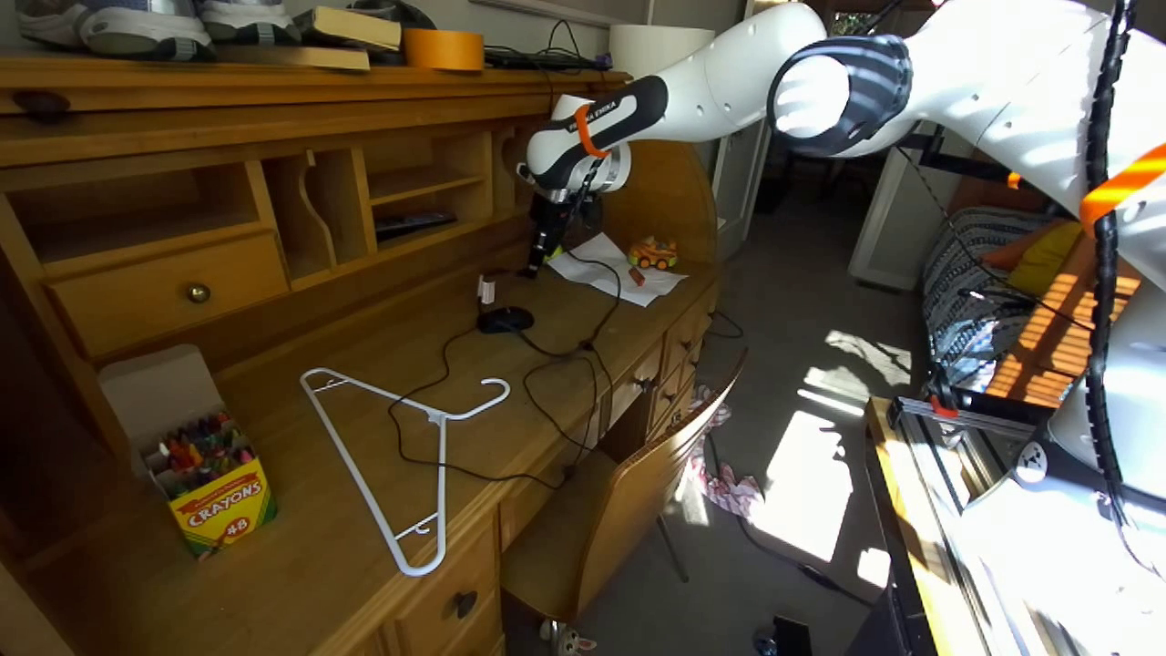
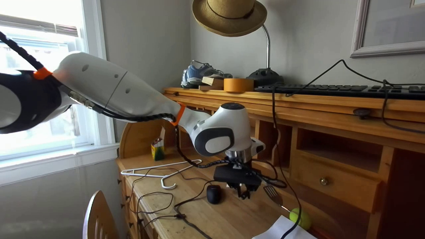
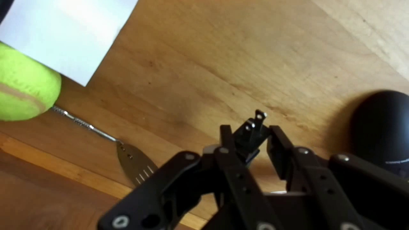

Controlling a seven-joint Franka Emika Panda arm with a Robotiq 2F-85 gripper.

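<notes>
My gripper is shut on a small black piece (image 3: pixel 249 136) with shiny metal spots, gripped between its two black fingers. What this piece is cannot be made out. In exterior view 1 the gripper (image 1: pixel 532 270) is above the back of the desk, past the black mouse (image 1: pixel 505 319). A small pale-ended item (image 1: pixel 486 291) shows over the mouse there; a thin dark line seems to run from it to the fingertips. In exterior view 2 the gripper (image 2: pixel 243 194) hangs over bare wood, between the mouse (image 2: pixel 213 194) and a slotted spatula (image 2: pixel 274 196).
A tennis ball (image 3: pixel 25 82) rests by white paper (image 3: pixel 73 34), at the spatula's handle end. A white hanger (image 1: pixel 443 470), crayon box (image 1: pixel 224 503) and loose black cables lie along the desk. A toy vehicle (image 1: pixel 652 253) sits at the far end. Cubbyholes (image 1: pixel 426 180) line the back.
</notes>
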